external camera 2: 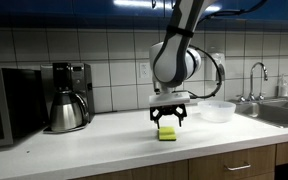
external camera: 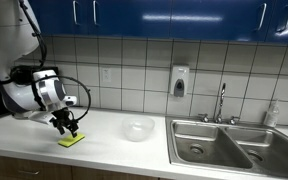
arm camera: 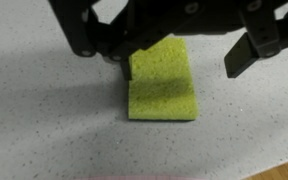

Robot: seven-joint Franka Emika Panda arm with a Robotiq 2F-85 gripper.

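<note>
A yellow-green sponge [arm camera: 164,85] lies flat on the speckled white counter [arm camera: 44,130]. In the wrist view my gripper is open above it, one finger on each side. The left finger appears close to the sponge's left edge, while a gap of bare counter separates the right finger from it. From the side, the gripper [external camera 2: 169,120] points down just over the sponge [external camera 2: 167,134]. The exterior view from the front also has the sponge [external camera: 71,139] under the gripper [external camera: 67,129]. The upper end of the sponge is hidden by the gripper in the wrist view.
A clear bowl [external camera: 139,128] stands to the right on the counter, before the double sink [external camera: 224,146]. A coffee maker [external camera 2: 69,97] and a microwave [external camera 2: 11,104] are at the other end. Bare counter lies between sponge and bowl.
</note>
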